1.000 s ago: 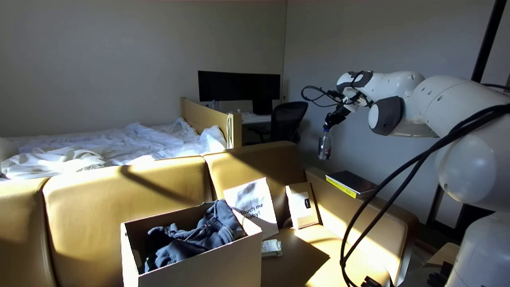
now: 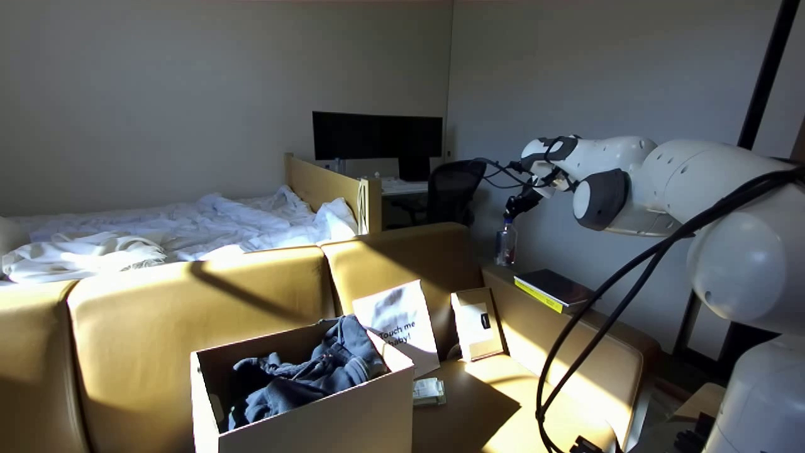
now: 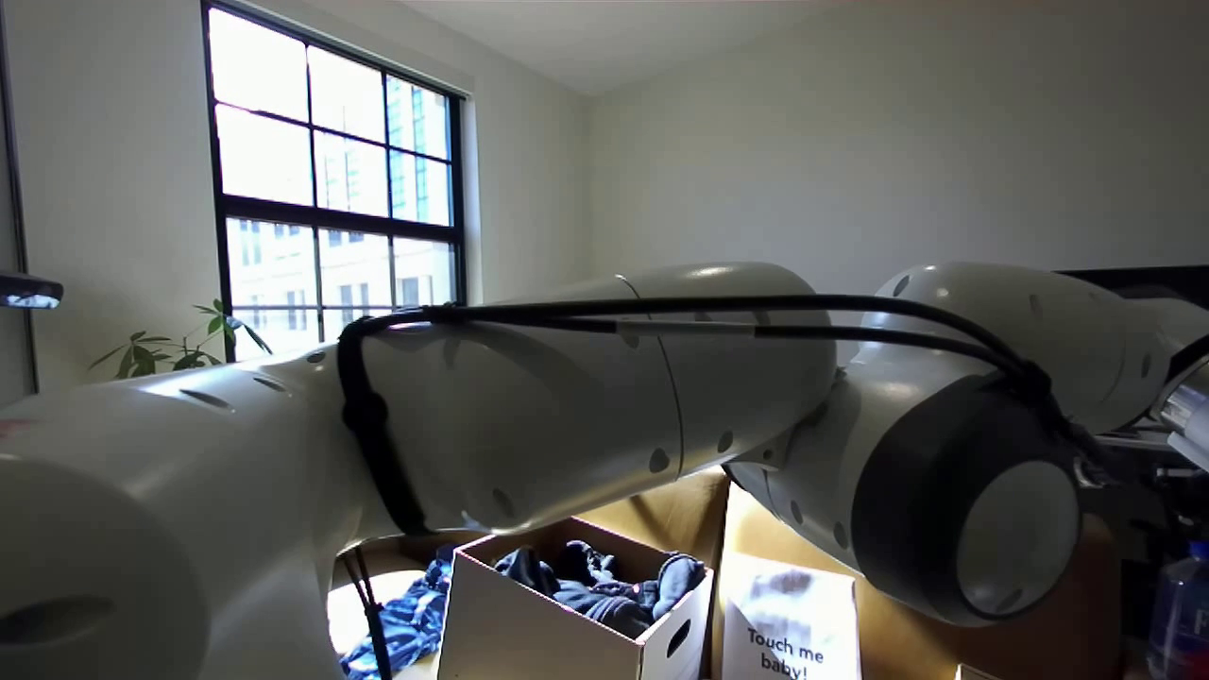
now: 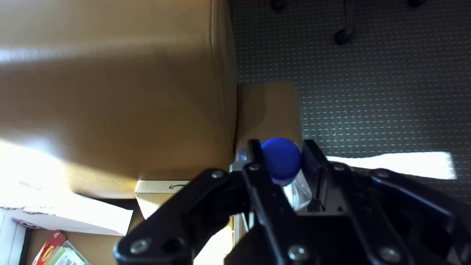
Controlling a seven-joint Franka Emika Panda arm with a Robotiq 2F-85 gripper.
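Observation:
A clear bottle (image 2: pixel 506 245) with a blue cap (image 4: pixel 280 159) hangs upright from my gripper (image 2: pixel 510 214), whose fingers are shut on the capped top. Its base is at or just above the far end of the sofa's armrest (image 2: pixel 494 275); whether it touches cannot be told. In the wrist view the cap sits between the fingertips of my gripper, with the tan armrest (image 4: pixel 270 106) beneath and the clear body mostly hidden by the fingers. Part of the bottle (image 3: pixel 1182 618) also shows at the right edge of exterior view 2.
A dark book (image 2: pixel 555 288) lies nearer along the armrest. On the sofa stand a small carton (image 2: pixel 478 321), a white printed panel (image 2: pixel 400 321) and an open box (image 2: pixel 302 415) of dark clothes. Carpeted floor (image 4: pixel 375 88) drops away beyond the armrest.
The arm has come down and slightly left in exterior view 1, carrying the bottle from above the armrest to about its surface. The sofa items have stayed put.

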